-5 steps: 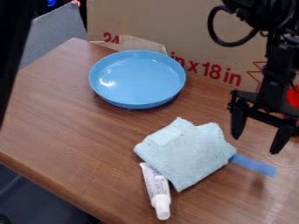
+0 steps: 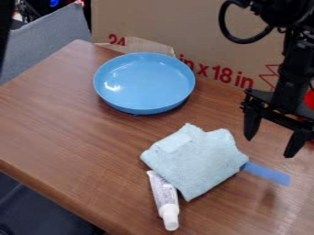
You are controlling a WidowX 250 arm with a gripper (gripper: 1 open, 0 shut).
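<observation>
My black gripper (image 2: 273, 138) hangs open at the right side of the view, above the table and right of a folded pale blue cloth (image 2: 193, 158), with nothing visible between its fingers. The cloth lies at the middle front of the table. A white tube (image 2: 164, 202) lies just in front of it to the left. A blue strip (image 2: 269, 174), perhaps tape, extends out to the right of the cloth. A blue plate (image 2: 143, 83) sits at the back left.
A cardboard box (image 2: 196, 32) stands along the back. A red object behind the gripper is mostly hidden. The wooden table (image 2: 68, 119) is otherwise clear on the left, with its edge at the lower left.
The cloth looks unchanged.
</observation>
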